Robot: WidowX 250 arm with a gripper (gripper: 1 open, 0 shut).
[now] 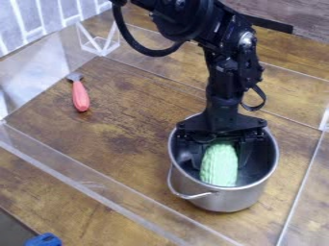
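A steel pot (229, 197) with a side handle stands on the wooden surface at the lower right. Inside it lies a pale green, ribbed object (218, 167), like a corn cob or cabbage leaf. My black gripper (221, 136) reaches down into the pot's mouth, just over the green object's upper end; its fingertips are hard to make out, so I cannot tell whether it grips the object.
A red-handled tool (80, 96) lies at the left. A blue object (42, 239) is at the bottom-left corner. Clear panels edge the wooden area (115, 125); the middle-left is mostly clear.
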